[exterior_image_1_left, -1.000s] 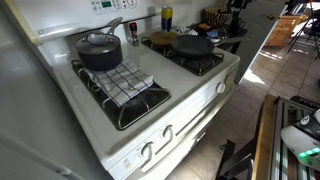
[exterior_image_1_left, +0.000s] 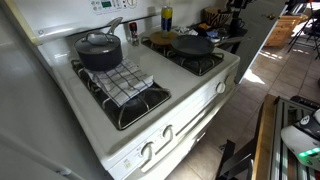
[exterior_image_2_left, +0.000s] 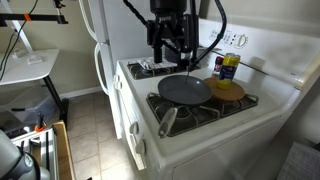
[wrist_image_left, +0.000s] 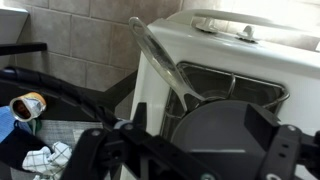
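A dark frying pan (exterior_image_1_left: 193, 45) rests on the stove's burner, its long metal handle (exterior_image_2_left: 170, 121) reaching out past the front edge. In the second exterior view my gripper (exterior_image_2_left: 173, 50) hangs above the pan (exterior_image_2_left: 185, 90), clear of it. The wrist view looks down on the pan (wrist_image_left: 222, 130) and its handle (wrist_image_left: 163, 58), both in the space beyond my gripper. Its fingers (wrist_image_left: 138, 118) are spread wide, with nothing held between them. At the far end of the first exterior view, the arm shows only partly.
A lidded dark pot (exterior_image_1_left: 100, 50) and a striped cloth (exterior_image_1_left: 124, 80) sit on the other burners. Behind the pan stand bottles (exterior_image_2_left: 228, 70) and a round brown board (exterior_image_2_left: 235, 92). Oven knobs (exterior_image_1_left: 147, 152) line the stove's front. Beside the stove is open tiled floor (exterior_image_2_left: 92, 130).
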